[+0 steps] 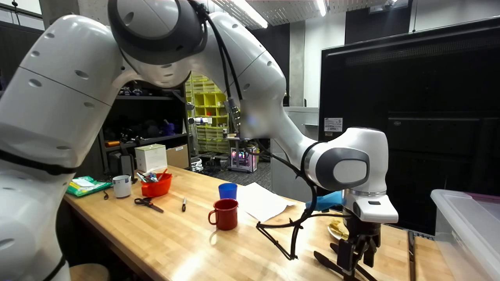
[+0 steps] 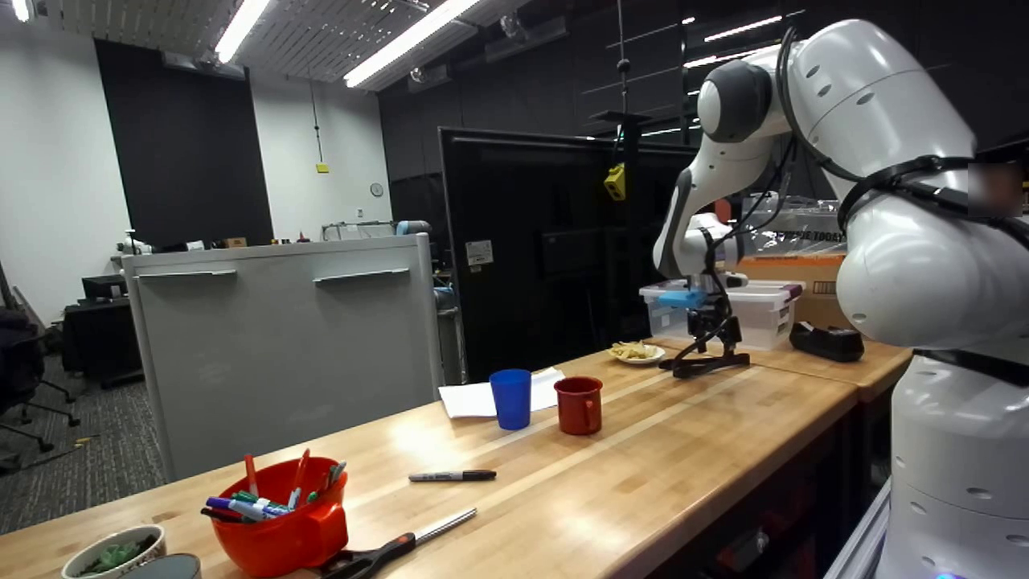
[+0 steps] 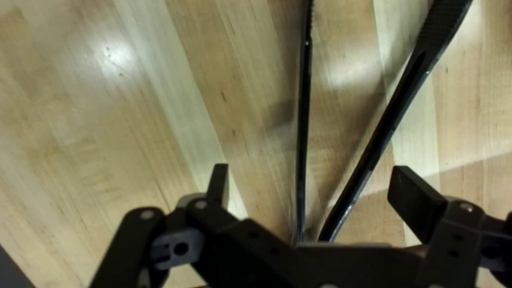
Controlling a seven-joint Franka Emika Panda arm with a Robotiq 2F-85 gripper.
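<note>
Black tongs lie on the wooden table, their two long arms spreading apart toward the top of the wrist view. My gripper stands open over them, one finger on either side, with a gap between each finger and the tongs. The end where the arms come together is hidden behind the gripper's body. In exterior view 1 my gripper is low at the table's right part, and the tongs show beside and below it. A plate of yellow food, likely fries, sits close to the gripper.
A red mug, a blue cup and white paper stand or lie mid-table. Farther left are a red pen container and scissors. A clear bin borders the right side.
</note>
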